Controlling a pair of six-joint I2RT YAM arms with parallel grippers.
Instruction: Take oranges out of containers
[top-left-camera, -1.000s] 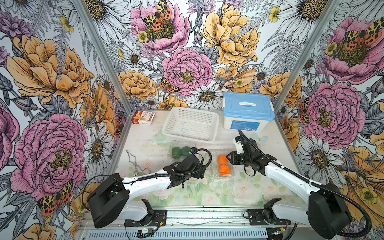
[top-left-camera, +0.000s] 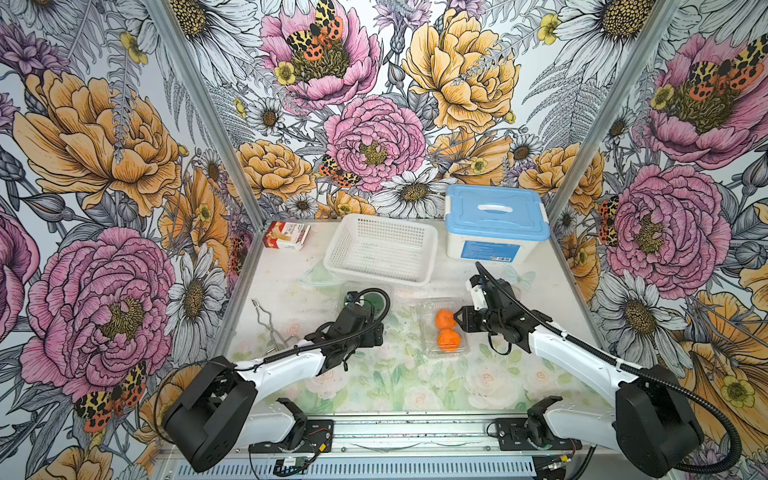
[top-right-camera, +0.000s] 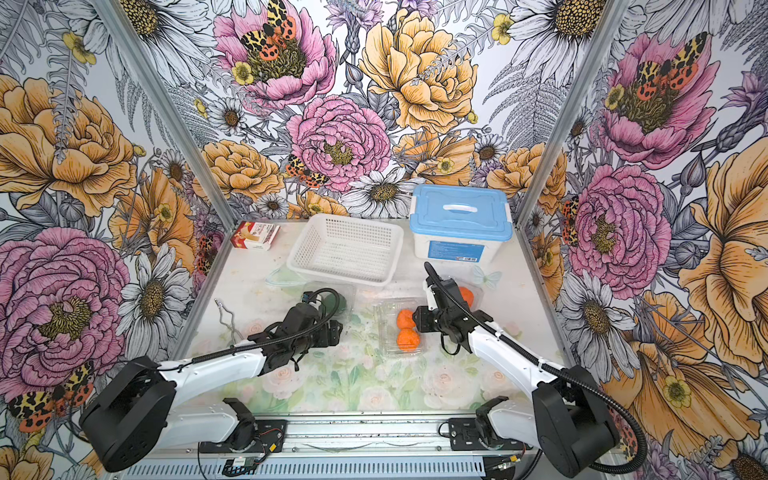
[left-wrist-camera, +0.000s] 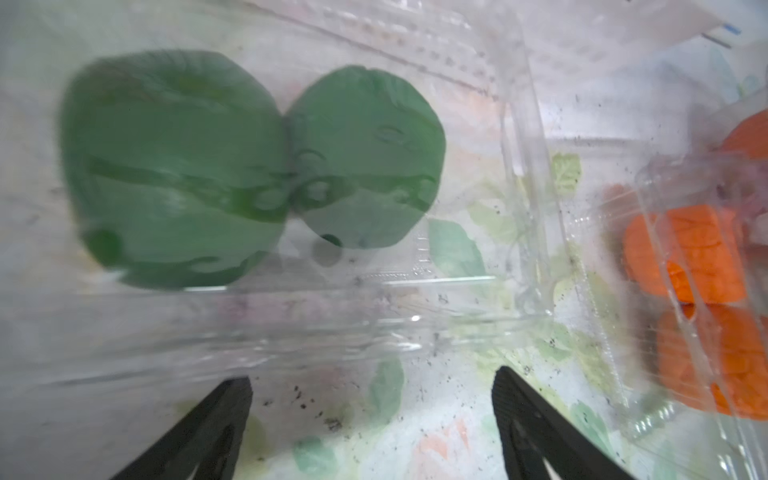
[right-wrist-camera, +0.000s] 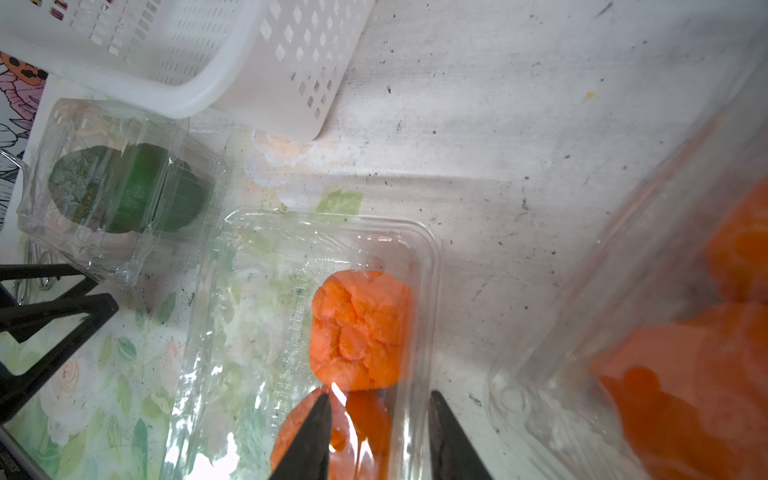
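Note:
Two oranges (top-left-camera: 445, 320) sit in an open clear plastic container (right-wrist-camera: 208, 336) at the middle front. More oranges (right-wrist-camera: 744, 240) are in a second clear container at the right, largely behind my right arm in the top views. Green round items (left-wrist-camera: 360, 152) lie in another clear container to the left. My left gripper hangs low before the green container, open, nothing between its fingers. My right gripper is over the middle container's right side, by the lower orange, fingers apart and nothing visibly held.
A white basket (top-left-camera: 380, 244) and a lidded box (top-left-camera: 496, 224) with blue top stand at the back. A small carton (top-left-camera: 286, 235) is at back left; metal tongs (top-left-camera: 268, 324) lie on the left. The front strip of the table is clear.
My left gripper and arm have moved left, away from the orange container toward the green one. The right arm has barely moved, and the oranges are unchanged.

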